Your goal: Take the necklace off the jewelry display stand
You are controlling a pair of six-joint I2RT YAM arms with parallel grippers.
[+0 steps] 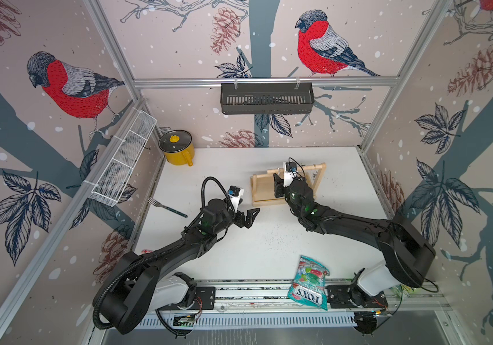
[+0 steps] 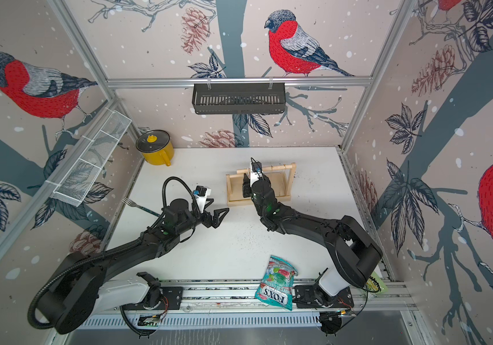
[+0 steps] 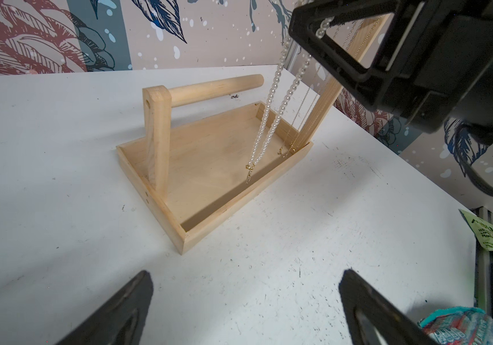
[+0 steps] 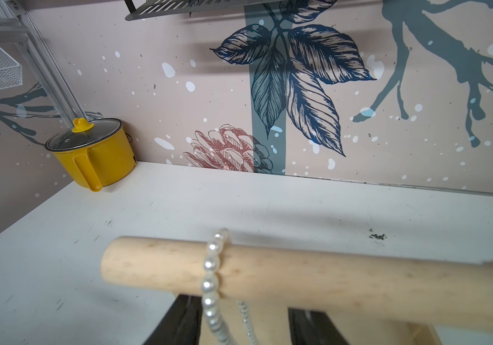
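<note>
A pearl necklace hangs over the upper wooden bar of the jewelry display stand, near the bar's free left end. Its lower loop with a gold clasp dangles above the tray part in the left wrist view. My right gripper is at the bar, fingers parted, the pearl strands running down between them and touching neither clearly. Thin gold chains hang farther right on the stand. My left gripper stands open in front of the stand's left side, nothing between its fingers.
A yellow pot is at the back left, a fork at the left. A teal candy bag lies at the front edge. A dark basket hangs on the back wall. The table is clear between the stand and the candy bag.
</note>
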